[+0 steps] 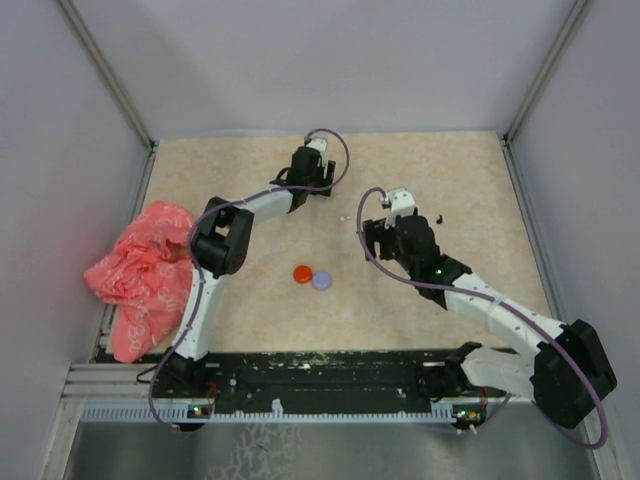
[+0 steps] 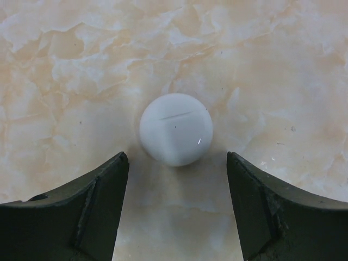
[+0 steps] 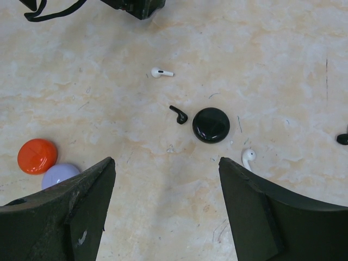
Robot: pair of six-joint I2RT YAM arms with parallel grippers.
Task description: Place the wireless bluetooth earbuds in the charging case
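A round white case (image 2: 175, 129) with a thin line across its top lies on the table in the left wrist view. My left gripper is above the table with its fingers apart, the case just beyond the gap between the tips. In the right wrist view, one white earbud (image 3: 162, 73) lies near the top and another white earbud (image 3: 248, 158) lies close to the right finger. A black earbud (image 3: 179, 115) lies beside a round black case (image 3: 211, 125). My right gripper stands open over the table, nothing between its fingers.
Red (image 1: 303, 274) and lilac (image 1: 321, 280) round cases lie side by side near the middle. Crumpled pink cloth (image 1: 148, 268) covers the left side. Another black item (image 3: 342, 138) sits at the right wrist view's edge. The table's right part is mostly bare.
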